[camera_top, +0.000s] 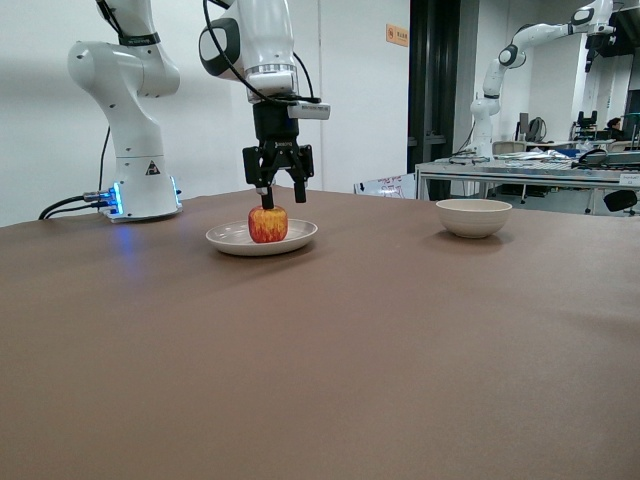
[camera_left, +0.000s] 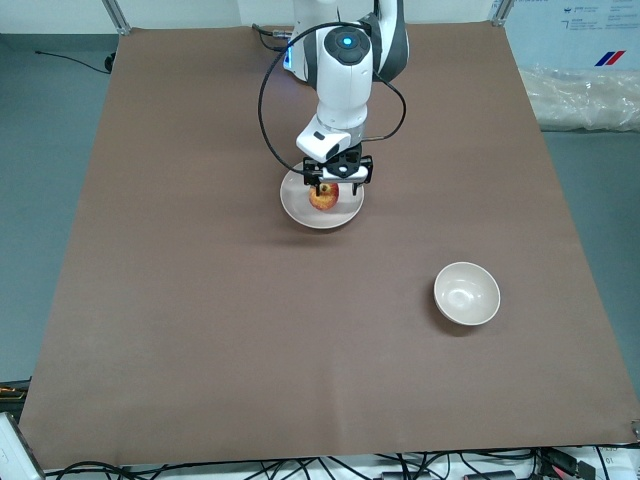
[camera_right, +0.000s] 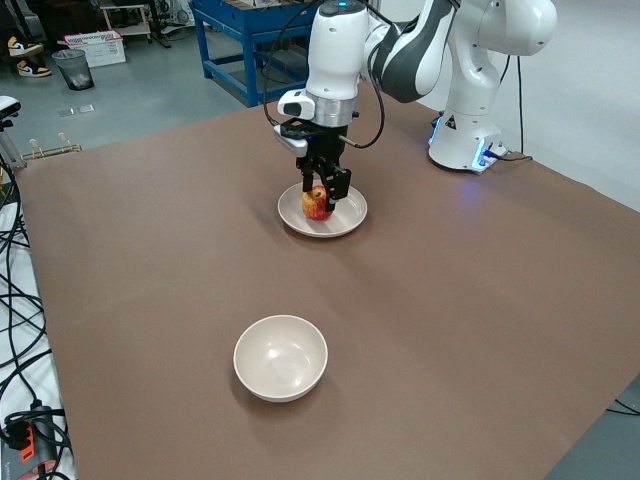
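A red-yellow apple (camera_left: 324, 200) rests on a white plate (camera_left: 300, 210). The black gripper (camera_top: 283, 192) hangs over the apple with its fingers open, the tips close to the apple's top. Whether they touch it is not clear. An empty white bowl (camera_left: 467, 293) stands apart, nearer the right camera.
The brown table (camera_left: 250, 350) is otherwise clear. The robot's own white arm base (camera_right: 455, 148) stands at the back in the right view, with cables around it. Cables and hardware lie along the table's edge.
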